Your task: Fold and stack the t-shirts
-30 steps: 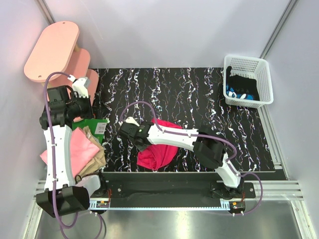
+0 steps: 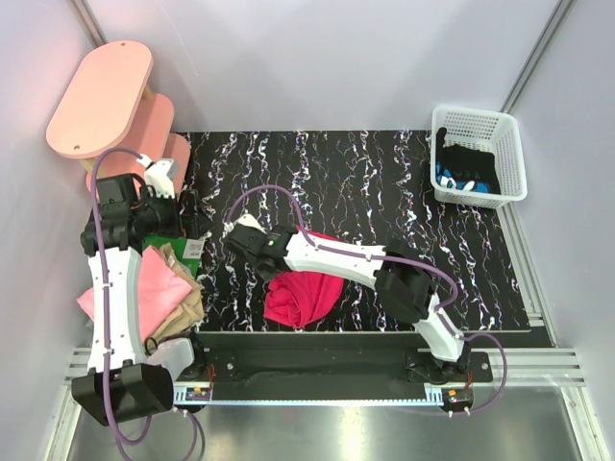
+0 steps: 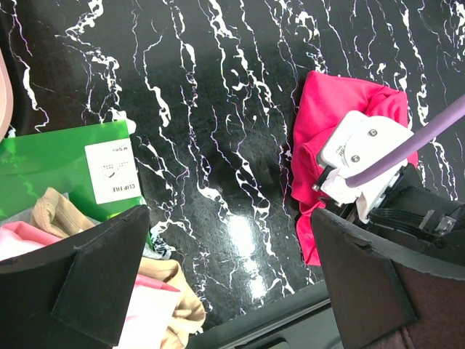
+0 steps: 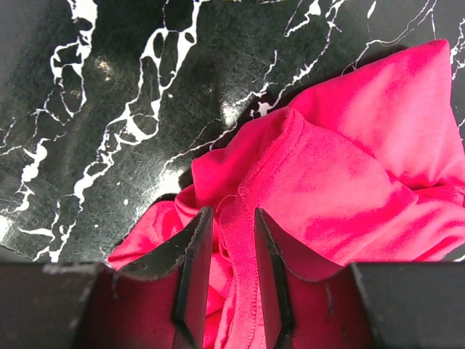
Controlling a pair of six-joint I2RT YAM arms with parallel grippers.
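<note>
A crumpled red t-shirt (image 2: pixel 306 300) lies on the front middle of the black marbled table, partly hidden by the right arm. My right gripper hangs right over it, fingers part open at a raised seam of the cloth (image 4: pixel 341 189); whether they touch it I cannot tell. My left gripper is open and empty, raised at the left of the table, looking down on the bare surface between the red shirt and folded pink and beige cloths (image 2: pixel 154 293) lying on a green packet (image 3: pixel 65 163).
A white basket (image 2: pixel 509 163) with dark and blue items stands at the back right. Pink rounded shelves (image 2: pixel 101 91) stand at the back left. The back middle of the table (image 2: pixel 317 173) is bare.
The right gripper has shifted slightly leftward over the red shirt. The left arm has moved a little toward the front and right.
</note>
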